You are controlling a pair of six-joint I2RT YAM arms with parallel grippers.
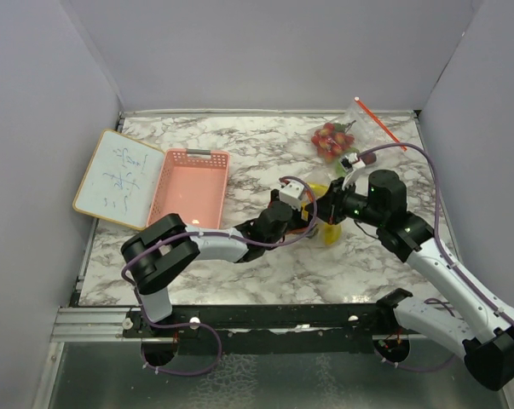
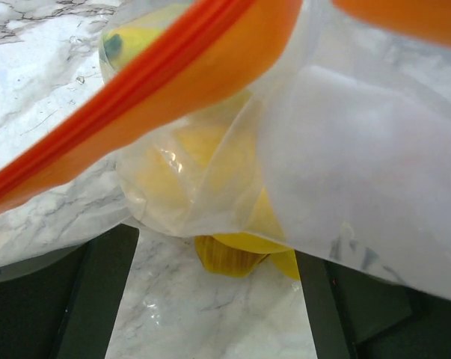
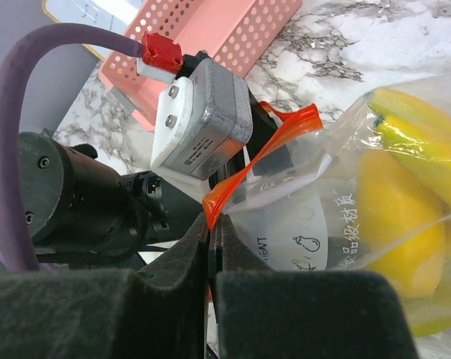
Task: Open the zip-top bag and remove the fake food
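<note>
The clear zip bag with orange zip edge holds yellow fake food [image 3: 401, 224], printed front visible in the right wrist view. My left gripper stands part open at the bag, yellow pieces [image 2: 232, 254] showing between its fingers beneath the plastic; whether it touches them I cannot tell. My right gripper is shut at the bag's orange rim, pinching at most that thin edge.
A pink basket [image 1: 188, 196] is at the left beside a whiteboard [image 1: 112, 179]. A second bag with red fruit [image 1: 332, 141] lies at the back right. The front table is clear.
</note>
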